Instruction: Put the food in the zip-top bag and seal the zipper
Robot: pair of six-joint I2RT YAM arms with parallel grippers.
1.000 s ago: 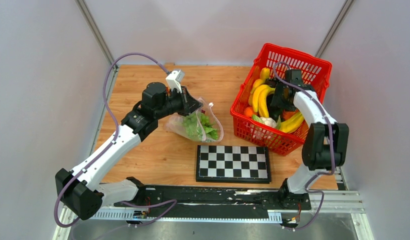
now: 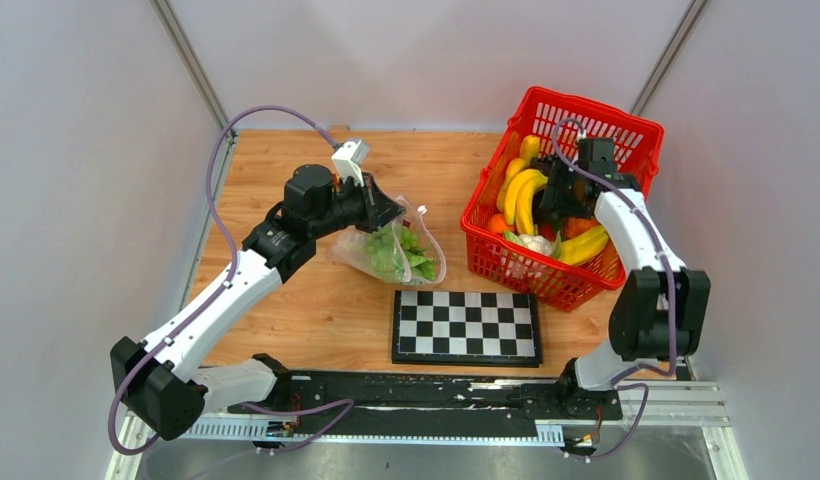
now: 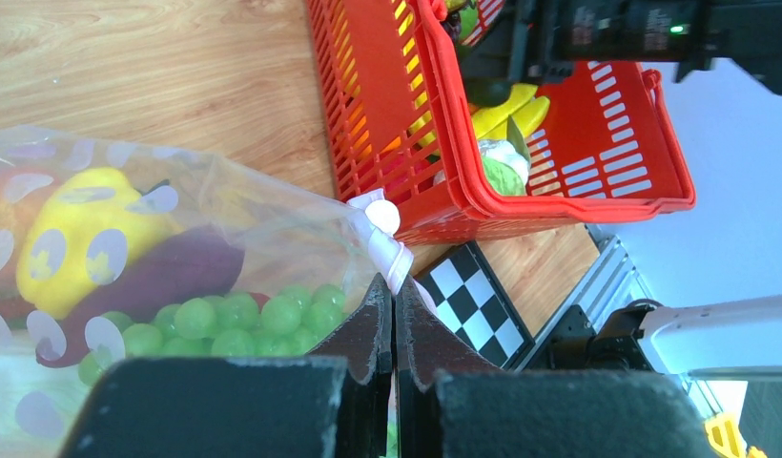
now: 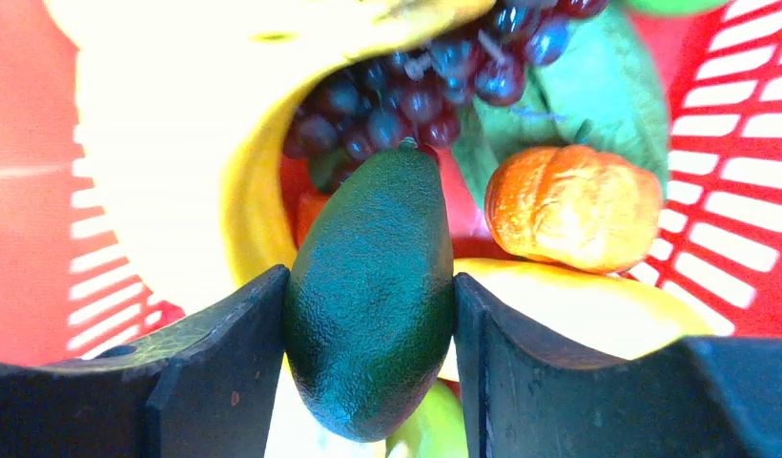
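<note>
The clear zip top bag lies on the wooden table with leafy greens showing inside. The left wrist view also shows green grapes, a yellow pepper and a purple eggplant through its plastic. My left gripper is shut at the bag's edge, by the white zipper slider, with the thin plastic at its tips. Inside the red basket, my right gripper is shut on a dark green avocado, one finger on either side.
The red basket at the right holds bananas, an orange, cauliflower and dark grapes. A small pumpkin lies beside the avocado. A checkerboard occupies the front middle. Bare table lies behind the bag.
My left arm and the bag have stayed put.
</note>
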